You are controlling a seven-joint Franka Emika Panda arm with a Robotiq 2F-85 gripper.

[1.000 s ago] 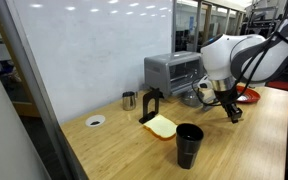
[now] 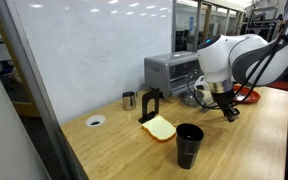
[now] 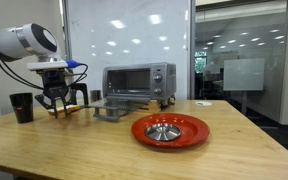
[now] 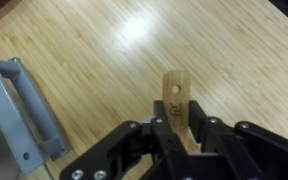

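In the wrist view, a flat wooden piece [image 4: 176,88] with a rounded end and a small hole stands out from between the dark fingers. My gripper is shut on it, and the rest of the piece is hidden by the fingers. In exterior view 1 the gripper [image 2: 231,113] points down low over the right part of the table. Exterior view 2 has the gripper [image 3: 58,103] at the left, near the tabletop. What it holds is too small to make out in either exterior view.
A grey metal bracket [image 4: 44,115] lies left of the fingers. A black cup [image 2: 189,148], a bread slice [image 2: 159,128], a metal cup [image 2: 129,101] and a black stand [image 2: 152,105] occupy the table. Behind stands a toaster oven [image 3: 139,82]; a red plate [image 3: 199,128] holds a metal bowl [image 3: 162,131].
The arm and gripper have shifted slightly, with the gripper a little left in exterior view 1. The bread slice on the table has moved slightly left.
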